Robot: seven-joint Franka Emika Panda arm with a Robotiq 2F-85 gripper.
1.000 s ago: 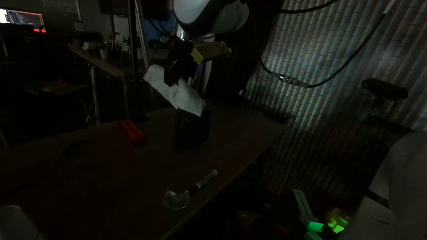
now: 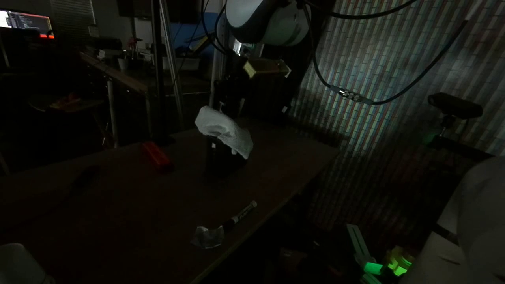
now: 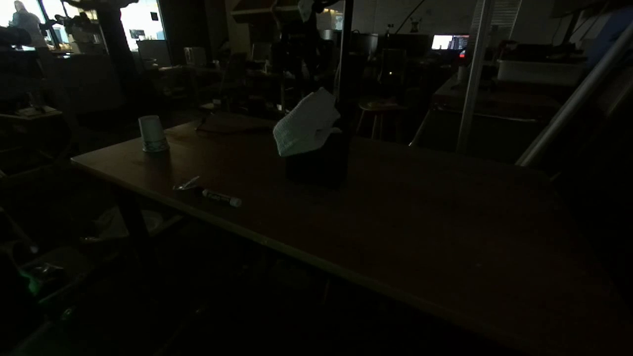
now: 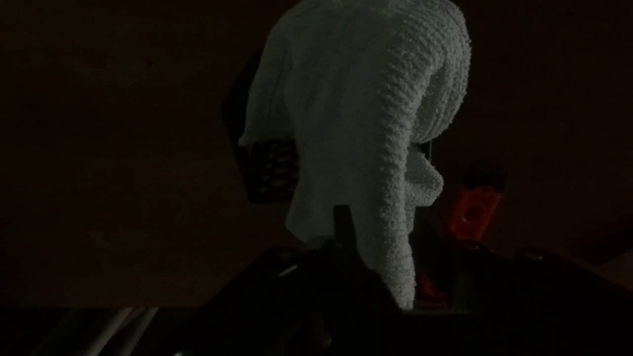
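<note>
A white towel (image 2: 225,128) lies draped over a dark box (image 2: 222,158) on the table, its end hanging over the near side. The second exterior view shows the towel (image 3: 308,123) tilted across the box (image 3: 320,163). From the wrist, the towel (image 4: 356,118) fills the middle, and a perforated part of the box (image 4: 276,169) shows beside it. My gripper has its dark fingers (image 4: 344,225) apart, with towel visible in the gap between them. In the first exterior view the gripper is dark, above the towel; contact is hard to judge.
A red object (image 2: 157,156) lies left of the box. Near the table's edge are a marker (image 2: 241,213) and a crumpled clear wrapper (image 2: 208,236). An upside-down cup (image 3: 153,133) stands at a far corner.
One second ago the towel hung from the gripper above the box. Now it rests lower, over the box, and the arm has shifted right, with the gripper's fingers apart.
</note>
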